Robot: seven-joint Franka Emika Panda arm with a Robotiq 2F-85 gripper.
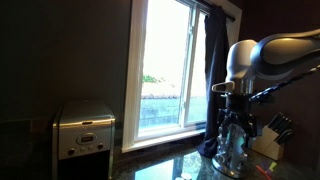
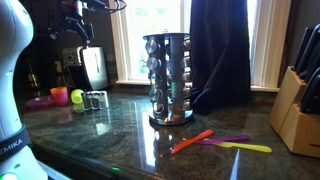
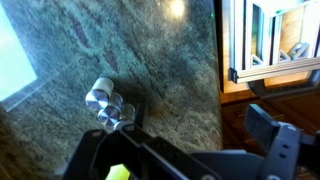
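My gripper stands open over the dark counter (image 3: 175, 60), its fingers (image 3: 139, 114) well apart and nothing between them. To its left in the wrist view is a small cluster of clear, silver-topped containers (image 3: 105, 99), with a yellow-green cup (image 3: 118, 172) below. In exterior view 2, the silver-topped set (image 2: 95, 100) and yellow-green cup (image 2: 77, 97) are on the counter near the arm, and the gripper hangs above. Exterior view 1 shows the gripper overlapping the round spice rack (image 1: 233, 150), but the depth between them is unclear.
The tall spice rack (image 2: 170, 80) stands mid-counter. Red, purple and yellow knives (image 2: 245, 147) lie before the knife block (image 2: 300, 115). An orange cup (image 2: 60, 97), pink bowl (image 2: 38, 103) and toaster (image 2: 88, 68) are at left. Bare counter lies in front of the rack.
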